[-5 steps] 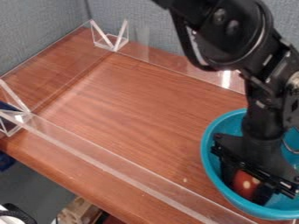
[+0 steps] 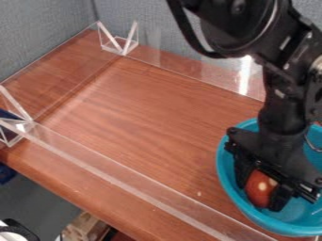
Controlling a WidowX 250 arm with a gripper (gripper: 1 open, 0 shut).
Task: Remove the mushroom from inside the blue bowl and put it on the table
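Note:
In the camera view, the blue bowl [image 2: 228, 176] stands at the table's right side, with its right part cut off by the frame. A red-orange mushroom [image 2: 261, 187] with pale spots shows inside it, partly covered by the black fingers. My black gripper [image 2: 277, 192] reaches down into the bowl from above, its fingers around the mushroom's right and upper sides. Whether they are closed firmly on it cannot be made out, nor whether the mushroom touches the bowl's bottom.
The brown wooden table [image 2: 138, 118] is clear to the left of the bowl. A low transparent wall [image 2: 126, 179] runs along the near edge, and clear acrylic triangular supports [image 2: 120, 40] stand at the corners. Grey panels [image 2: 44, 33] close off the back.
The gripper has risen a little and shifted slightly left. The mushroom shows slightly higher in the frame and more of it is visible. The bowl has stayed about where it was.

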